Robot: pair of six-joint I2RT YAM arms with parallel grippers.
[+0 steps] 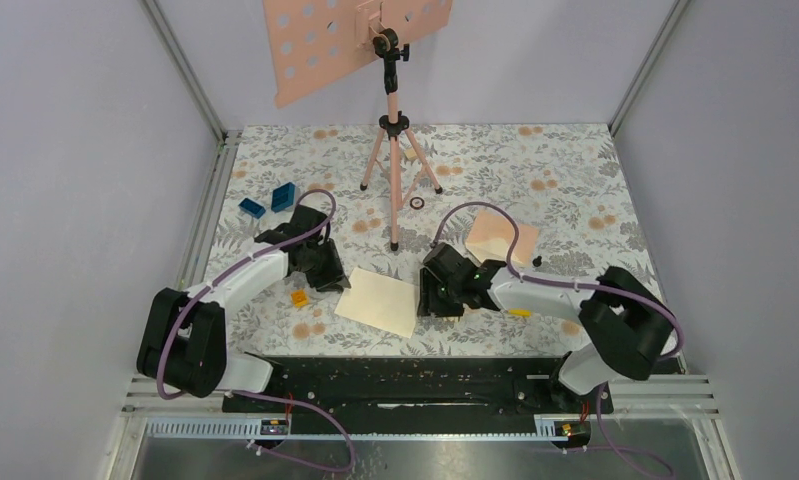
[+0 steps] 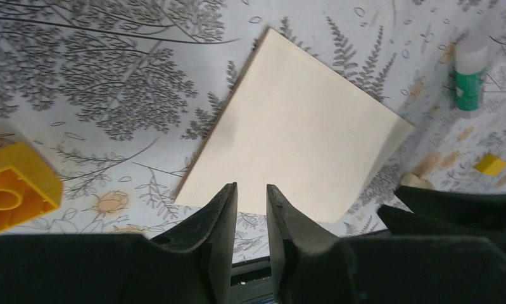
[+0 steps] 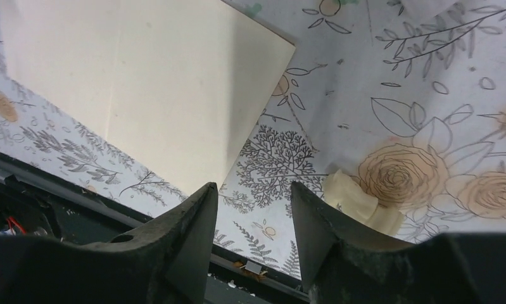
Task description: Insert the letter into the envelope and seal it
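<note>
A cream paper piece (image 1: pixel 375 300), which looks like the envelope, lies flat on the patterned mat, also seen in the left wrist view (image 2: pixel 294 126) and the right wrist view (image 3: pixel 168 88). My left gripper is at its left edge, fingertips close together; whether anything thin is between them is unclear. My right gripper is part open just right of the paper, nothing visible between its fingers. A peach sheet (image 1: pixel 493 228) with paler paper lies at the back right; which piece is the letter is unclear.
An orange block (image 1: pixel 299 298), blue trays (image 1: pixel 283 197), a glue stick (image 2: pixel 469 88), a yellow block (image 2: pixel 489 164) and pale pieces (image 3: pixel 354 196) lie around. A tripod (image 1: pixel 395 190) stands at the back centre; the back corners are mostly clear.
</note>
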